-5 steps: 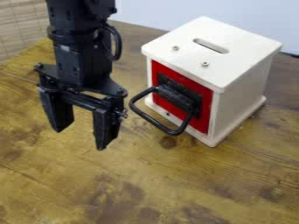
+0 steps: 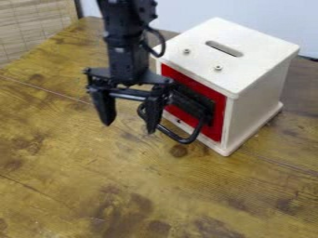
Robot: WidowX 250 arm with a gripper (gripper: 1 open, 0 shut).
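Note:
A white wooden box with a slot and two screws on top stands at the right, its red front panel carrying a black mechanism with a black loop handle that sticks out low toward the front. My black gripper hangs open in front of and left of the box, its fingers pointing down with nothing seen between them. The right finger is near the handle and partly in front of it; whether they touch I cannot tell.
The wooden table is clear in front and to the left. A woven mat lies at the top left edge, and a white surface rises behind the box.
My gripper has moved back and to the right, higher in the view and closer to the box's handle. The box looks unmoved.

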